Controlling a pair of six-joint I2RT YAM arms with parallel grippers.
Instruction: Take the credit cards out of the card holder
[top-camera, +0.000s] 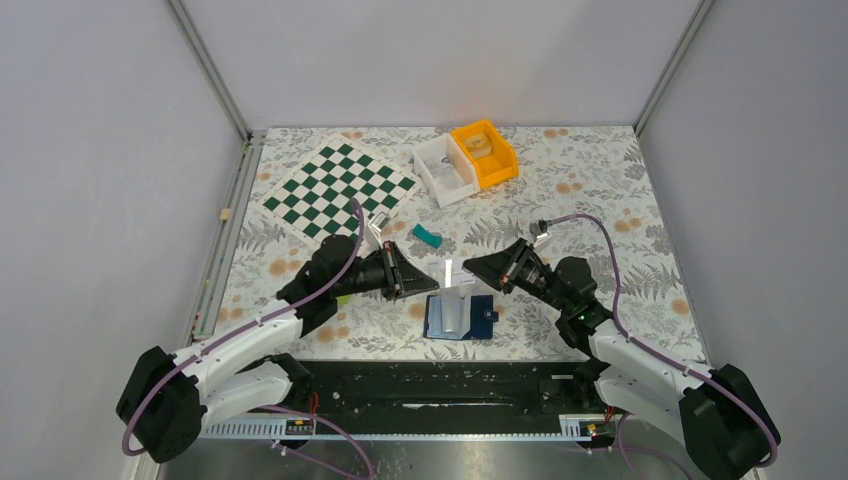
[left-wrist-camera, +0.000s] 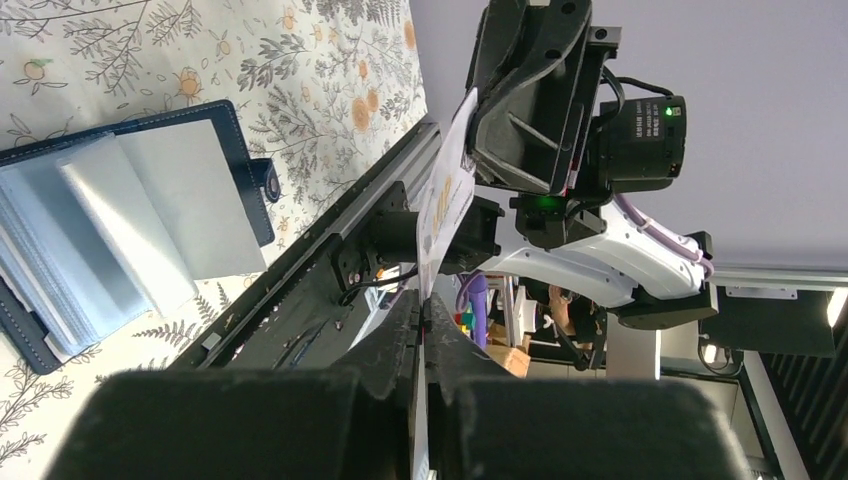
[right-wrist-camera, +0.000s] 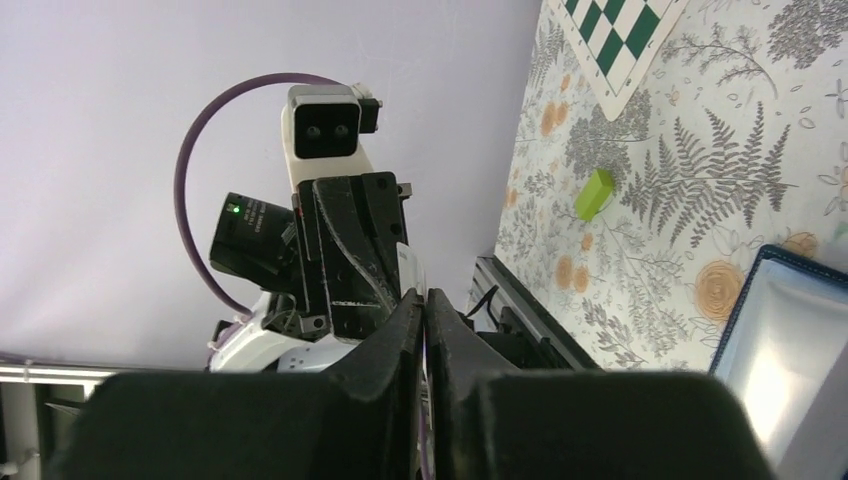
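Observation:
A thin white card (top-camera: 455, 271) is held up in the air between my two grippers, behind the open navy card holder (top-camera: 482, 320). In the left wrist view the card (left-wrist-camera: 447, 205) shows nearly edge-on, its near end running between my left gripper's fingers, which are shut on it. My left gripper (top-camera: 437, 288) is at the card's left end. At its other end is my right gripper (top-camera: 467, 264), its fingertips close together at the card's edge (right-wrist-camera: 410, 268); whether they grip it cannot be told. The holder (left-wrist-camera: 240, 160) lies flat with clear sleeves spread open.
Behind the grippers lies a small teal object (top-camera: 426, 236). A white bin (top-camera: 427, 178) and an orange bin (top-camera: 507, 157) stand at the back, with a green checkered board (top-camera: 340, 188) to the left. A lime block (right-wrist-camera: 594, 194) lies left of the holder. The table's right side is clear.

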